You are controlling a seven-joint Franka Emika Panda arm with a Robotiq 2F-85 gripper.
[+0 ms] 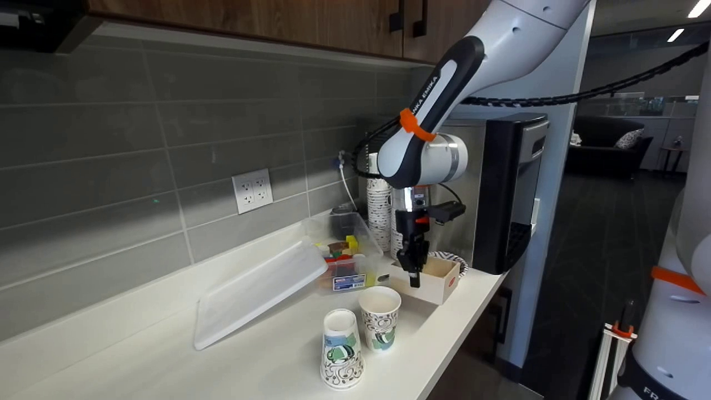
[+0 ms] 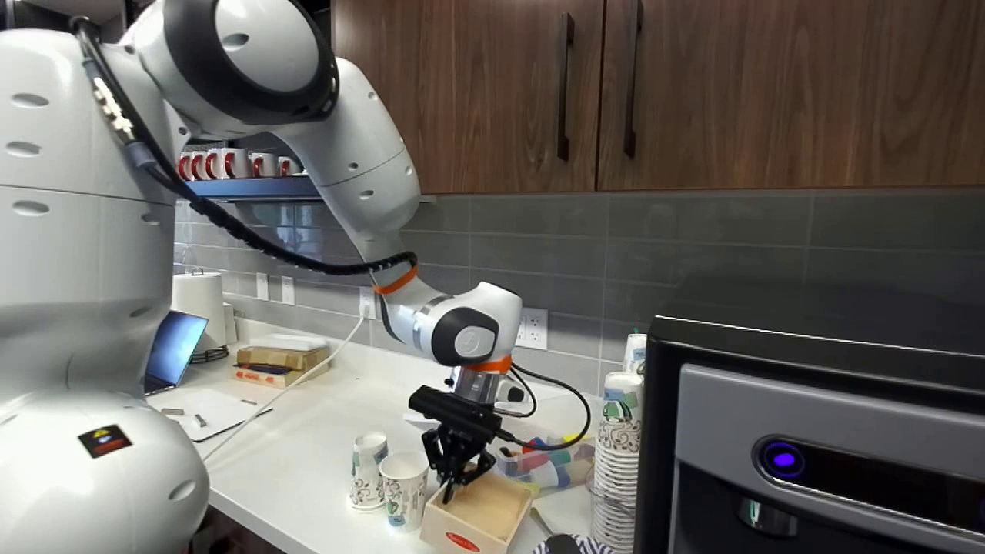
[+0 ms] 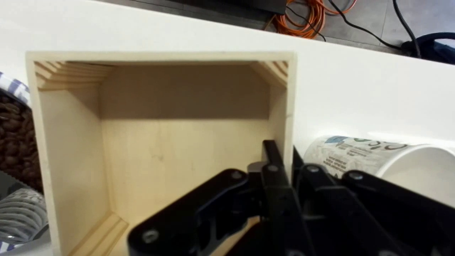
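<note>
A pale, open-topped wooden box (image 1: pixel 434 286) is at the counter's right end, beside the paper cups. My gripper is shut on one of its walls, one finger inside and the other outside, as the wrist view shows. The inside of the box (image 3: pixel 179 140) looks empty, though my fingers cover its near corner. In exterior view 2 the gripper (image 2: pixel 449 494) reaches down at the box's left side, and the box front (image 2: pixel 462 535) carries a red oval mark. Whether the box touches the counter is hard to tell.
Close by stand an upright paper cup (image 1: pixel 380 320) and an upside-down cup (image 1: pixel 341 350). Behind are a clear bin (image 1: pixel 350 283) of coloured items, its white lid (image 1: pixel 260 293) and tall cup stacks (image 1: pixel 379 213). A coffee machine (image 2: pixel 831 425) bounds the right; the counter's left holds a laptop, papers, boxes and a paper-towel roll.
</note>
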